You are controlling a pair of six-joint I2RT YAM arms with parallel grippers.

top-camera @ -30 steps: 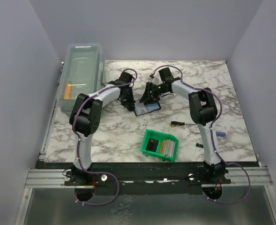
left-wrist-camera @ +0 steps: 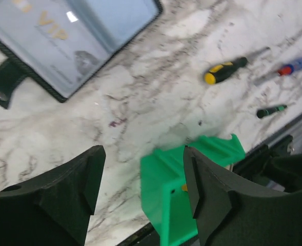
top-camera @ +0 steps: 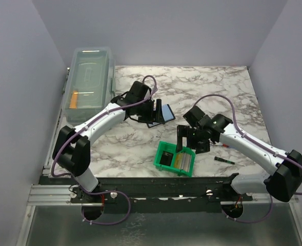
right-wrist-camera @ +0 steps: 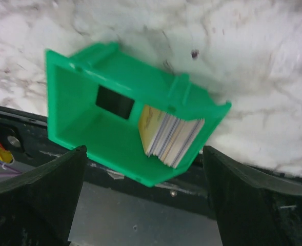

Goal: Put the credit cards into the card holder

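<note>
The green bin (right-wrist-camera: 68,102) holds a row of cards (right-wrist-camera: 174,141) on its right side and a dark item (right-wrist-camera: 115,102). My right gripper (top-camera: 193,138) is open over the bin, its fingers framing it in the right wrist view. The card holder (left-wrist-camera: 76,61), a flat open case with blue-grey panels, lies on the marble table, partly under my left gripper in the top view. My left gripper (top-camera: 155,111) is open above and beside it, with nothing between its fingers.
A large translucent lidded box (top-camera: 89,77) stands at the back left. Screwdrivers (left-wrist-camera: 222,72) and a small green-black tool (top-camera: 223,160) lie at the right. The back right of the table is clear.
My right gripper has moved from over the card holder toward the front, above the green bin. My left gripper has shifted right and forward, larger in view.
</note>
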